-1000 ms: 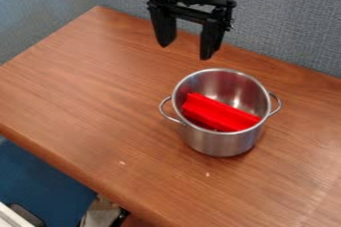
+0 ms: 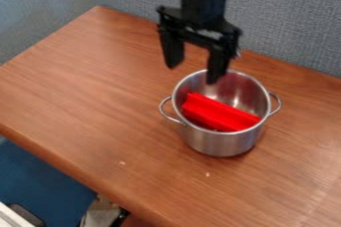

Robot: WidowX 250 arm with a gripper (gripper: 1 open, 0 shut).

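Note:
A steel pot with two side handles stands on the wooden table at the right of centre. A red block-like object lies inside it. My black gripper hangs above the back left of the pot, open, its fingers spread apart with nothing seen between them.
The wooden table is clear to the left and in front of the pot. A grey padded wall runs along the back. Past the table's front left edge are a blue surface and some hardware.
My gripper has come down and forward, from above the back of the table to close over the pot's back rim. The pot and red object have not moved.

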